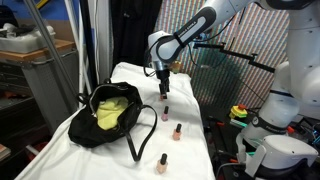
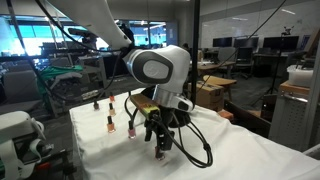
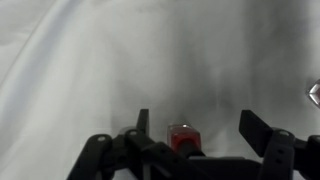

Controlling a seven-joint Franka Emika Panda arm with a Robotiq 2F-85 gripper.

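My gripper points down over the far part of the white-covered table. In the wrist view its two dark fingers stand wide apart. Low in that view, a small bottle with a reddish body and pale top sits between them, nearer the left finger and apart from both. Exterior view 2 has a dark and pink bottle right under the gripper. Other small pinkish bottles stand on the cloth, one close by, another nearer the camera and a third at the front.
A black bag with yellow-green cloth inside lies left of the bottles, its strap looping toward them. At the wrist view's right edge shows a shiny object. White cloth at the front left is bare.
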